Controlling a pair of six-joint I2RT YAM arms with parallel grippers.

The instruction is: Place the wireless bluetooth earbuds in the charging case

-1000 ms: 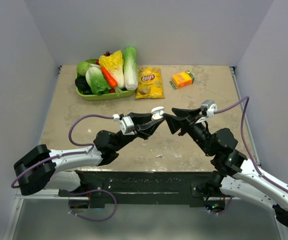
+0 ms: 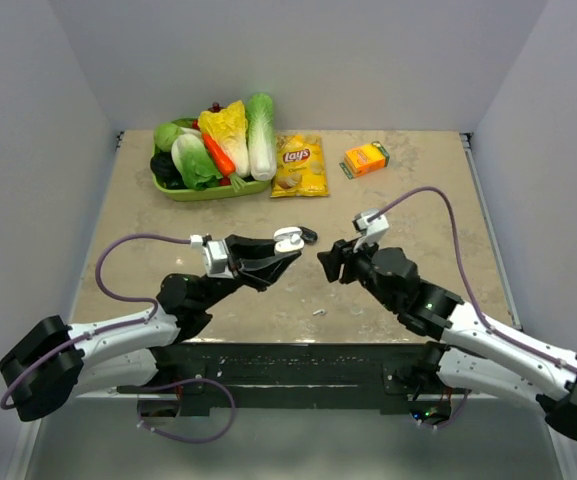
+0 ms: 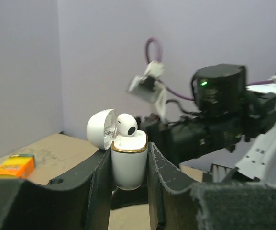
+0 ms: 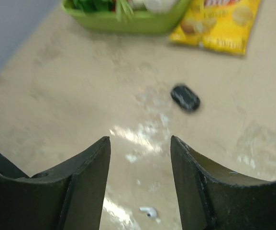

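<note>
My left gripper (image 2: 280,258) is shut on the white charging case (image 3: 128,165), held upright with its lid (image 3: 99,127) open and a white earbud (image 3: 126,122) in it. My right gripper (image 2: 334,262) stands open to the right of the case, with nothing between its fingers. A second small white earbud (image 2: 319,312) lies on the table below and between the grippers; it also shows low in the right wrist view (image 4: 149,211).
A dark oval object (image 4: 184,97) lies on the table behind the left gripper. A green basket of vegetables (image 2: 198,195), a Lay's bag (image 2: 299,166) and an orange box (image 2: 364,158) stand at the back. The front middle is mostly clear.
My right gripper has pulled away from the case and moved down toward the table. My left gripper has shifted left with the case.
</note>
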